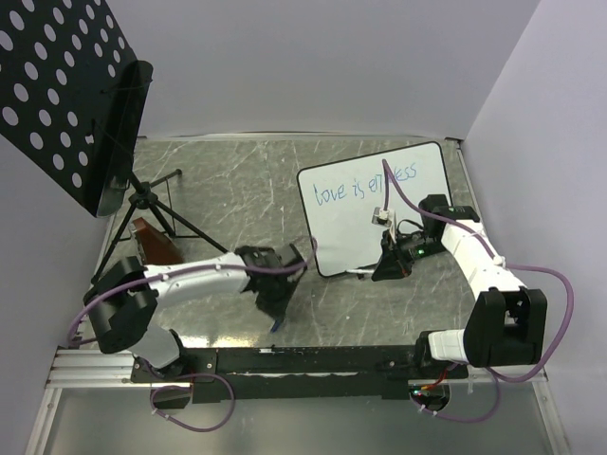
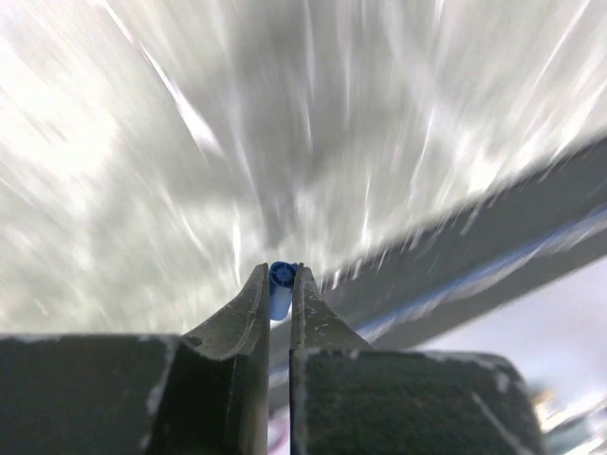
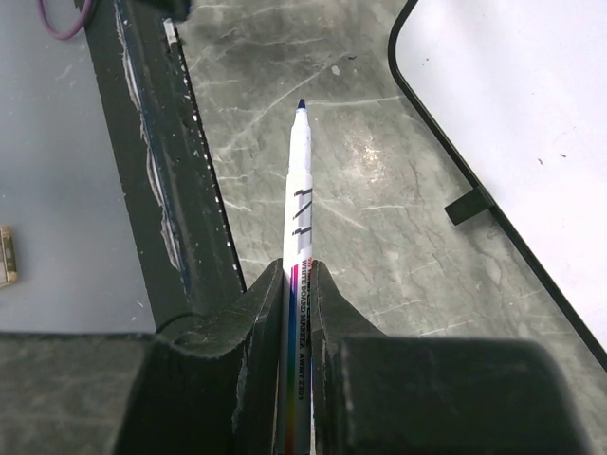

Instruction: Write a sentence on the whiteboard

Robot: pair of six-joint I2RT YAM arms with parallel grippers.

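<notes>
The whiteboard lies on the table at the right, with "love is endless" in blue across its upper part, partly covered by a cable. My right gripper is shut on a white marker, whose blue tip is bare and points away from the fingers. It is held near the board's lower edge. A blue cap is pinched in my left gripper, its open end facing outward. In the top view the left arm is blurred, with the cap above the table's front, apart from the marker.
A black tripod stand and a brown object occupy the left side. Purple cables loop around both arms. Bare table lies between the stand and the board; a dark rail runs along the front.
</notes>
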